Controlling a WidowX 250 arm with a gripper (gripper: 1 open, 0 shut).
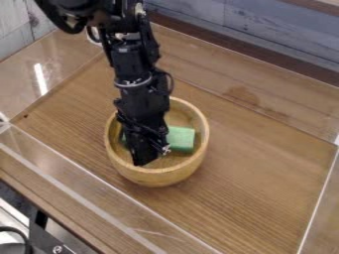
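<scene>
My black gripper (pixel 146 149) reaches down from the top into a round wooden bowl (pixel 157 175), its tips low inside it in front of a green block (pixel 180 139). The block lies across the bowl from left to right, partly hidden behind the gripper. The fingertips are dark and hard to make out; the gripper looks shut, with nothing clearly between them.
The bowl stands on a wooden table (pixel 252 189) with bare room to its right and left. A pale wall (pixel 265 30) runs along the back. Cables lie at the lower left corner.
</scene>
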